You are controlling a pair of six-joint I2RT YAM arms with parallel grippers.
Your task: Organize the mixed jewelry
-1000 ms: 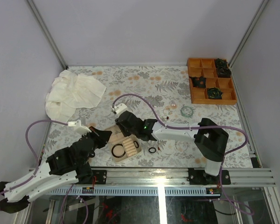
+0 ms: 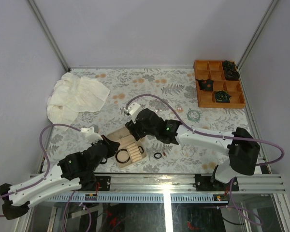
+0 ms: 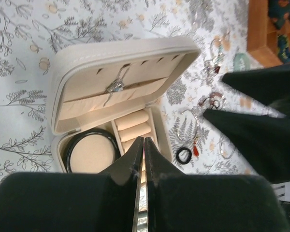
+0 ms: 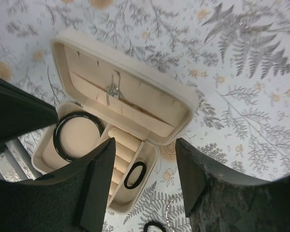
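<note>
An open cream jewelry case (image 3: 123, 53) lies at the table's front centre, a silver chain in its lid. Its tray holds a large black bangle (image 4: 59, 147), ring rolls (image 4: 121, 150) and a smaller black band (image 4: 136, 175). My left gripper hangs at the case's left, its black fingertips slightly apart above the tray in its wrist view. My right gripper is over the case, fingers apart with nothing seen between them. Loose jewelry, including a black ring (image 3: 183, 155), lies right of the case.
A wooden compartment box (image 2: 205, 100) with dark items stands at back right. A white cloth (image 2: 77, 96) lies at back left. The table's middle back is clear.
My right gripper has moved right and up in the top view, its arm shifting with it. My left gripper has moved a little to the right.
</note>
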